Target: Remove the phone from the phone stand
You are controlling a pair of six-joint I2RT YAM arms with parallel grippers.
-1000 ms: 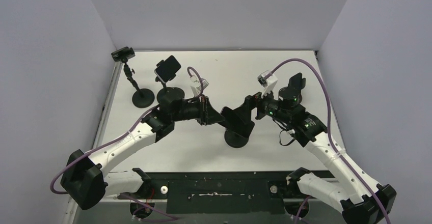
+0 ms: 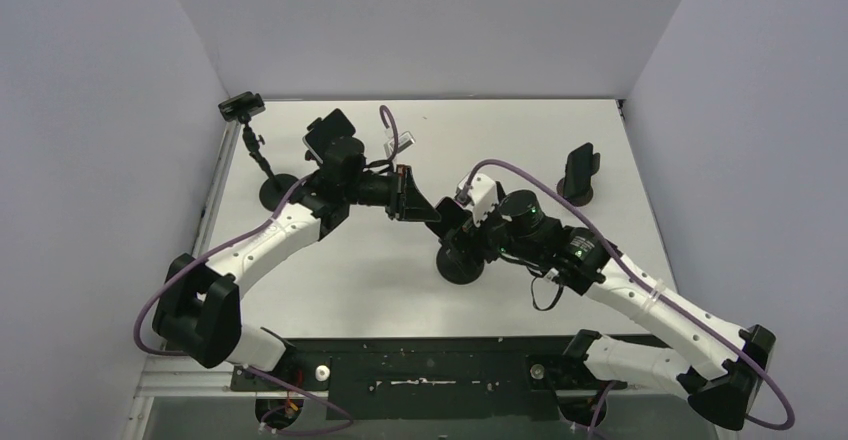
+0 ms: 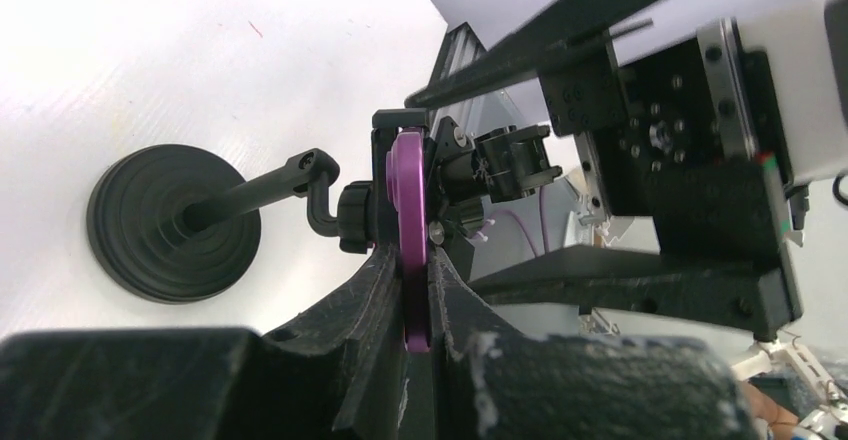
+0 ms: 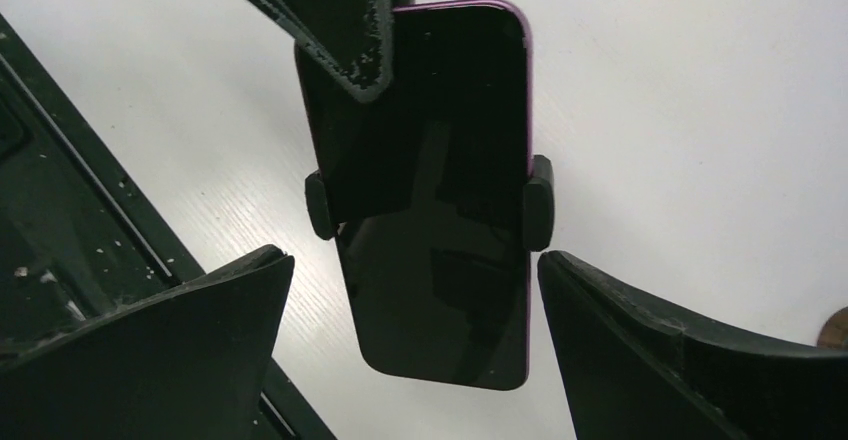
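A dark-screened phone [image 4: 440, 150] with a purple frame sits in the holder of a black phone stand [image 3: 150, 220] near the table's middle. The stand's two side clips [image 4: 538, 205] still flank the phone. At its upper corner, my left gripper is shut on the phone, its fingers pressed to both faces. In the right wrist view my right gripper is open, one finger on either side of the phone's lower half, with gaps showing beside it. From above, the right arm hides much of the phone.
Behind the left arm, another stand holds a phone [image 2: 330, 132]. A tall black stand [image 2: 280, 192] is at the far left, and another black stand [image 2: 578, 173] at the back right. Bare white table [image 2: 500, 130] lies behind the two grippers.
My right gripper has come left and down in the top view, now over the phone. The left arm rose slightly and shifted toward the back at its tip. The stand's base moved a little.
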